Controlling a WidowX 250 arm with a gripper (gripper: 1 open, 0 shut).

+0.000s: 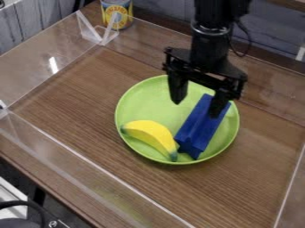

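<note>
A green plate [149,98] sits on the wooden table. A yellow banana [150,134] lies in its lower left, and a long blue block [194,134] lies along its right side. My black gripper [198,93] hangs open over the upper right of the plate, above the upper end of the blue block, with its two fingers spread; it partly hides that end.
A yellow-labelled can [117,14] stands at the back left, near clear plastic. The wooden table [71,107] is clear left of the plate and at the lower right. A black cable lies at the bottom left edge.
</note>
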